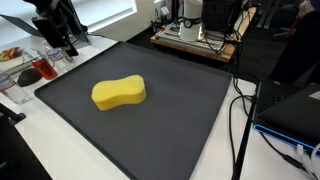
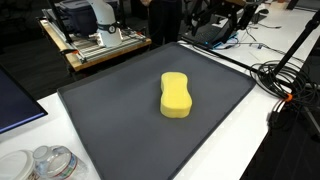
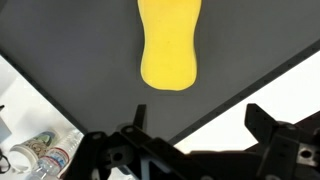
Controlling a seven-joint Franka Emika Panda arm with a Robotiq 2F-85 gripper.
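A yellow, waisted sponge lies flat on the dark grey mat. It also shows right of the middle of the mat in exterior view 2, and at the top centre of the wrist view. My gripper is open, its two black fingers wide apart with nothing between them. The sponge lies beyond the fingertips, clear of both. In exterior view 1 the dark arm hangs over the mat's far left corner, away from the sponge.
Plastic water bottles and a red drink stand by the mat's left edge in exterior view 1. Black cables run along the right side. Most of the mat around the sponge is bare.
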